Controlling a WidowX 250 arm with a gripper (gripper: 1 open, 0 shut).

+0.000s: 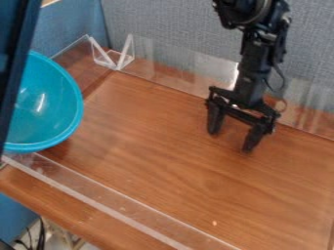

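Observation:
The black robot arm hangs from the top right of the camera view, its gripper [235, 122] low over the wooden surface at the right rear. The two fingers stand apart, open, with nothing seen between them. A turquoise bowl [37, 103] is at the left, partly cut off by the frame and a dark edge.
A bare wooden tabletop [156, 176] fills the middle and front, clear of objects. A clear plastic bracket [112, 54] sits at the back left corner. Clear plastic walls line the edges, with a grey padded wall [156, 29] behind.

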